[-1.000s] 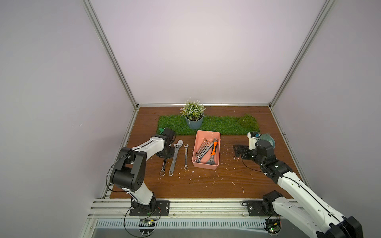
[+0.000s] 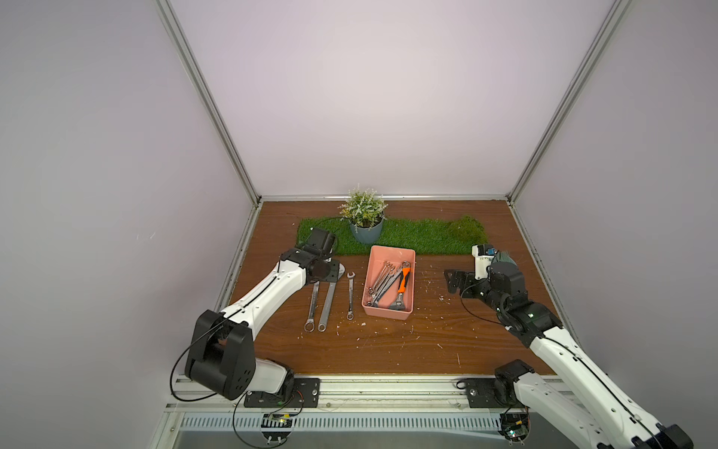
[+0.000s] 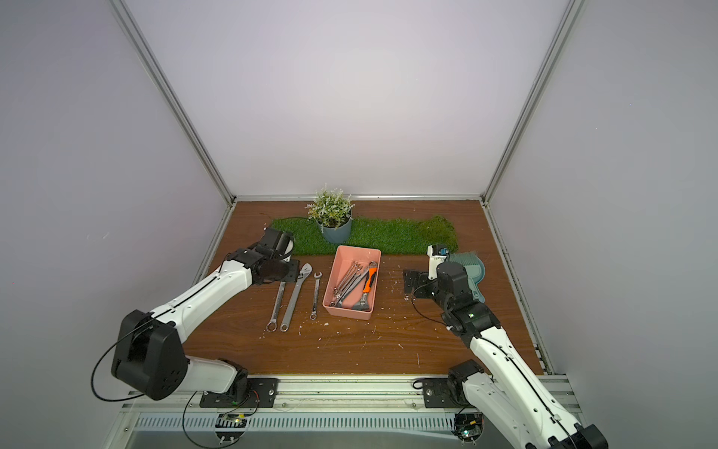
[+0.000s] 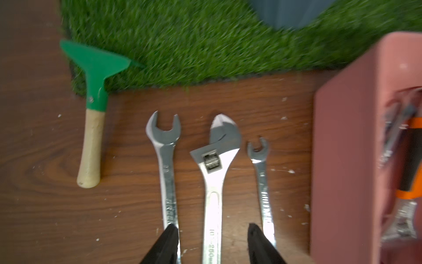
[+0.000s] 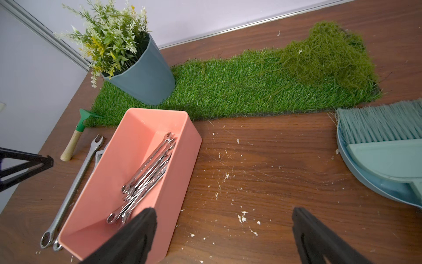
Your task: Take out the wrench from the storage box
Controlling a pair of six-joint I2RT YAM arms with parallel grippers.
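A pink storage box (image 2: 389,314) stands mid-table, holding several slim silver wrenches (image 5: 149,169) and an orange-handled adjustable wrench (image 2: 404,280). Left of it, three wrenches lie on the table: a small open-ended one (image 4: 262,193), a large adjustable one (image 4: 212,198) and a medium combination one (image 4: 168,184). Above those three hovers my left gripper, its fingers apart with no tool between them. My right gripper is open and empty, above the table right of the box.
A potted plant (image 2: 366,233) sits on the artificial grass strip (image 2: 426,236) behind the box. A green tool with a wooden handle (image 4: 92,136) lies at the left. To the right lie a brush (image 5: 386,123) and dustpan (image 5: 369,184). Bare table (image 2: 441,344) shows in front.
My left arm has extended and its gripper has risen away from the medium wrench, which now lies slightly farther right. The right gripper has shifted slightly right.
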